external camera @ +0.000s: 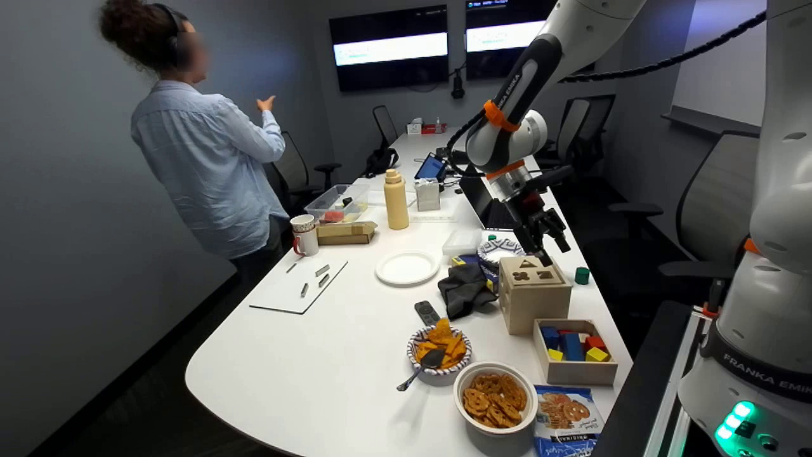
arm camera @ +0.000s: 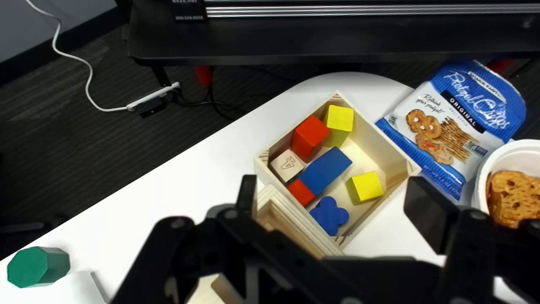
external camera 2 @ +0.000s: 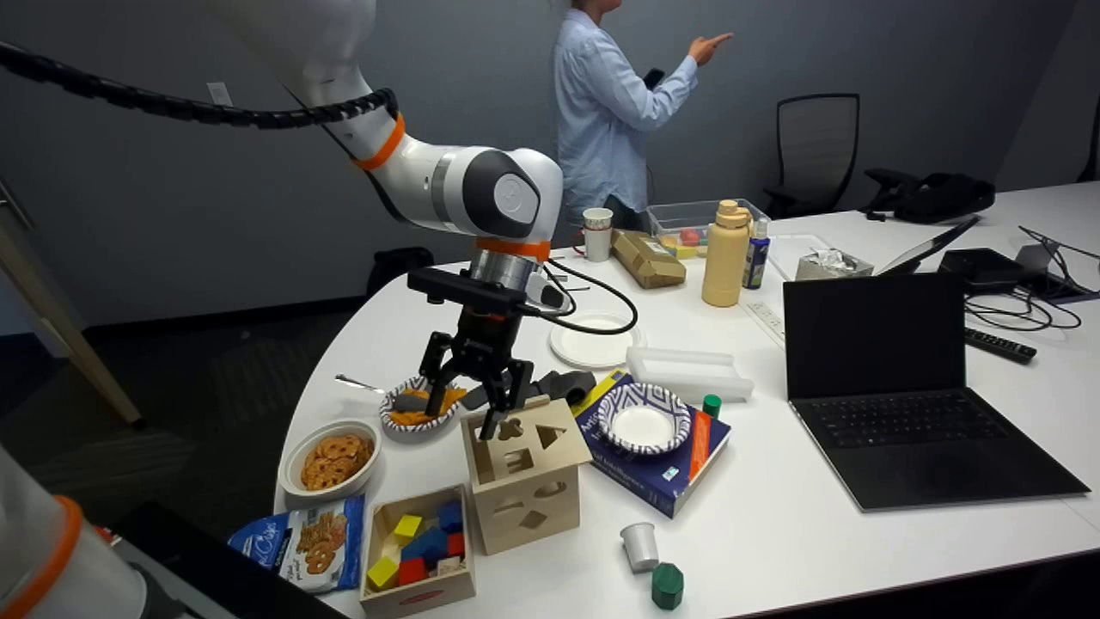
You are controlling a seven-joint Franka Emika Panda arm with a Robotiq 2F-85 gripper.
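Observation:
My gripper is open, its two fingers wide apart and nothing held between them. In the second exterior view the gripper (external camera 2: pixel 461 414) hangs tilted over the wooden shape-sorter box (external camera 2: pixel 531 505), whose top has cut-out holes. Beside that box stands a shallow wooden tray (arm camera: pixel 384 205) with several blocks in it. Among them are a blue block (arm camera: pixel 325 170), a blue flower-shaped block (arm camera: pixel 329 215), a red block (arm camera: pixel 309 137) and a yellow cube (arm camera: pixel 364 187). A green block (external camera 2: pixel 667 585) lies apart on the table, near a small grey cup (external camera 2: pixel 639 547).
Close to the tray are a pretzel bag (external camera: pixel 567 419), a bowl of pretzels (external camera: pixel 495 400) and a bowl of chips (external camera: pixel 439 350) with a spoon. A book (external camera 2: pixel 660 469) bearing a patterned bowl (external camera 2: pixel 644 419) and an open laptop (external camera 2: pixel 876 392) occupy the other side. The table's left front is clear.

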